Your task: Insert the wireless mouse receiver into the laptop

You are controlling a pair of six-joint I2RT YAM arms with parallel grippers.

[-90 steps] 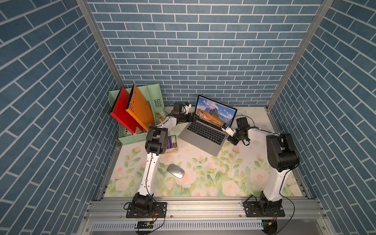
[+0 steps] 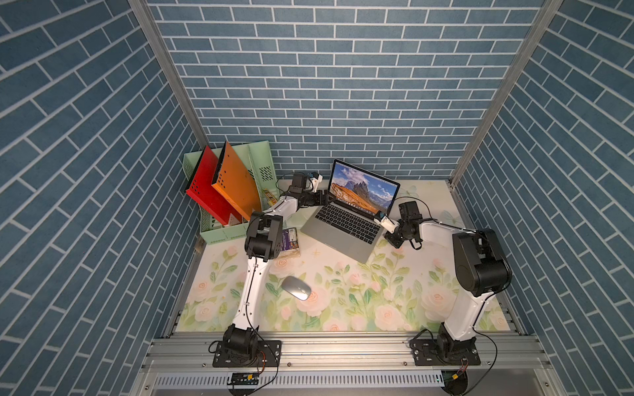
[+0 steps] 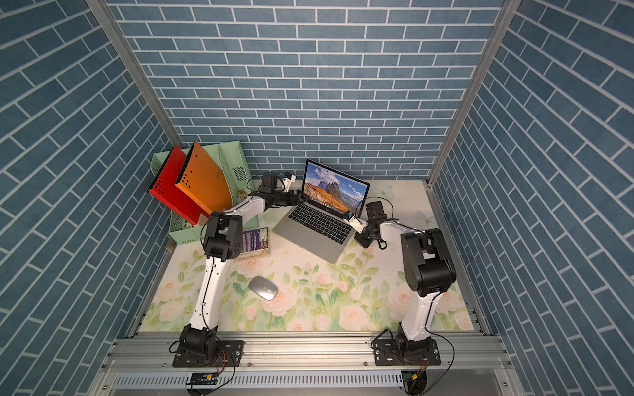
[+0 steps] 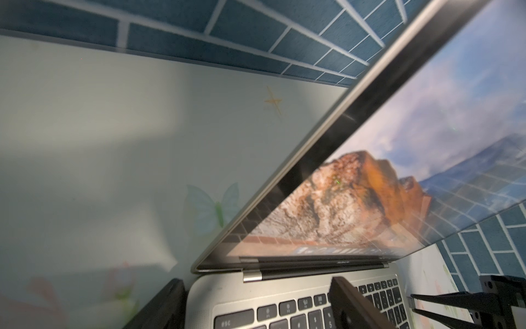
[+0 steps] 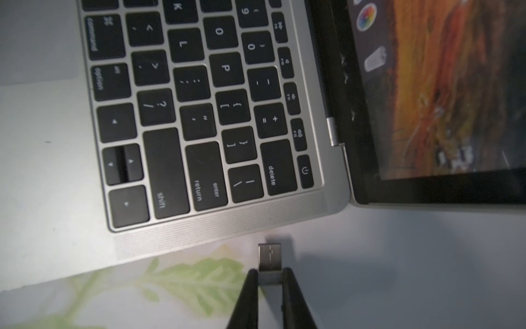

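The open silver laptop (image 2: 340,231) sits at the back centre of the table, screen lit. My right gripper is shut on a small metal USB receiver (image 5: 269,256), held just off the laptop's right side edge, beside the return and shift keys in the right wrist view. My left gripper is at the laptop's left rear corner by the hinge, fingers apart with the corner of the base below and between them in the left wrist view. A grey mouse (image 2: 296,287) lies on the front half of the table. The side port itself is not visible.
A green organiser (image 2: 264,158) with red (image 2: 204,188) and orange (image 2: 234,181) boards stands at the back left. A small printed pack (image 3: 254,241) lies left of the laptop. The front of the table is mostly clear.
My right arm has shifted slightly to the right over the last second, its gripper staying by the laptop's right side. The left arm and laptop look unchanged.
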